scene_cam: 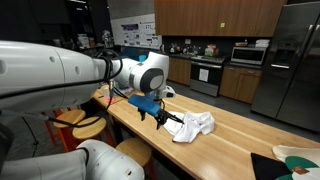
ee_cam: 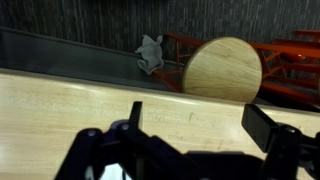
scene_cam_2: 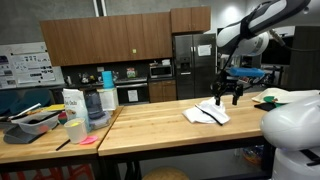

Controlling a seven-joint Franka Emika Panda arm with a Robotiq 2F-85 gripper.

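My gripper (scene_cam: 151, 119) hangs above the near edge of the wooden table (scene_cam: 232, 143), pointing down. In the wrist view its fingers (ee_cam: 135, 112) stand wide apart with nothing between them; the gripper is open over the table's edge. A crumpled white cloth (scene_cam: 197, 124) lies on the table beside the gripper, also seen as a white cloth (scene_cam_2: 203, 113) in exterior view 2. Something dark and thin shows across the cloth; what it is cannot be made out. Only a sliver of white shows at the bottom of the wrist view, partly hidden by the gripper.
A round wooden stool (ee_cam: 222, 68) stands below the table edge, with a grey rag (ee_cam: 150, 53) on the floor. A green-rimmed white container (scene_cam: 298, 156) and a dark flat item (scene_cam: 269, 167) occupy one table end. The tabletop's middle is covered by the white cloth.
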